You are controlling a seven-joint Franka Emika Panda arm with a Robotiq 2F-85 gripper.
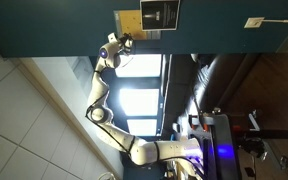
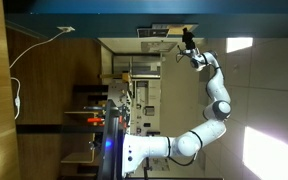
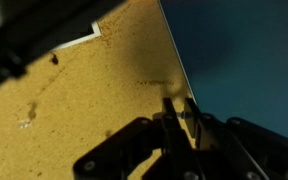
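Observation:
A tan cork board (image 1: 131, 24) hangs on the dark blue-green wall; exterior view 1 is turned on its side. The arm reaches out to it, with my gripper (image 1: 125, 42) close to the board's edge. In the wrist view, the cork surface (image 3: 94, 90) fills much of the picture, marked by several small dark spots. My gripper is nearly closed near the edge of the cork, its fingertips a narrow gap apart. Something tiny and bluish shows between them; its shape is too dark to tell. Whether the fingertips touch the board cannot be told.
A black framed board (image 1: 159, 14) is mounted beside the cork. The plain blue-green wall (image 3: 234, 60) borders the cork in the wrist view. A dark table (image 1: 224, 145) stands by the arm's base. A white cable (image 2: 39, 50) runs from the wall.

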